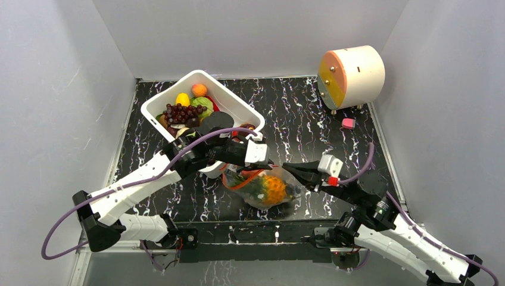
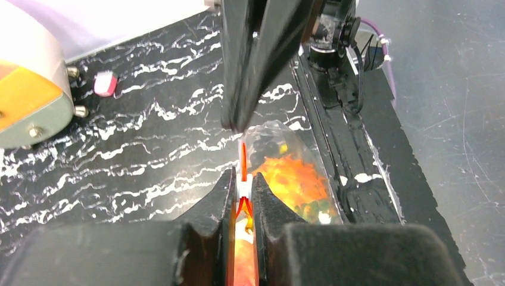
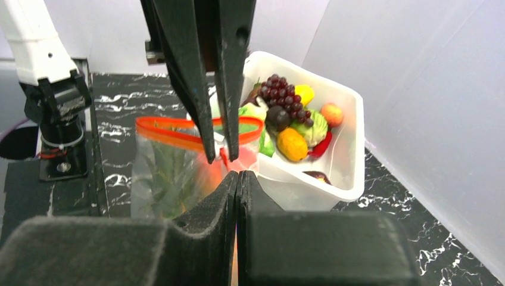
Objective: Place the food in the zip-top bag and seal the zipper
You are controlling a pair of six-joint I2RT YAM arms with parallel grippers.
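Note:
A clear zip bag (image 1: 249, 193) with a red-orange zipper rim holds orange-and-green food (image 1: 274, 189). My left gripper is shut on the white zipper slider (image 2: 244, 186) at the bag's upper corner. In the right wrist view the bag's mouth (image 3: 170, 138) gapes as an orange loop behind the slider, reaching out to both sides of it. My right gripper is shut, its fingertips together with nothing between them. It stands to the right of the slider, outside the bag; its lower part hides some of the bag in that view.
A white bin (image 1: 247, 113) with fruit and vegetables stands behind the bag. At the back right are a cream drum-shaped container (image 1: 363, 74) and a small pink block (image 1: 348, 123). The counter between the bin and that container is clear.

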